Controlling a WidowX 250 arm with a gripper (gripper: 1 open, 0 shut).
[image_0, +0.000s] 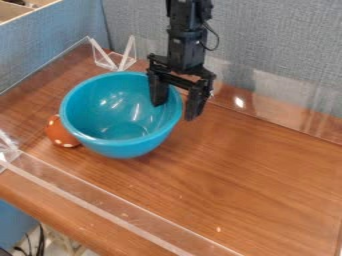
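A turquoise bowl (114, 130) sits on the wooden table toward the left. My black gripper (175, 98) is open over the bowl's right rim, one finger inside the bowl and the other outside it. An orange round object (60, 134) lies against the bowl's left side, partly hidden by it.
The wooden table (247, 185) is clear to the right and front. Grey padded walls (274, 55) stand behind, and a blue wall (34, 55) at the left. Clear plastic brackets stand behind the bowl and at the left edge.
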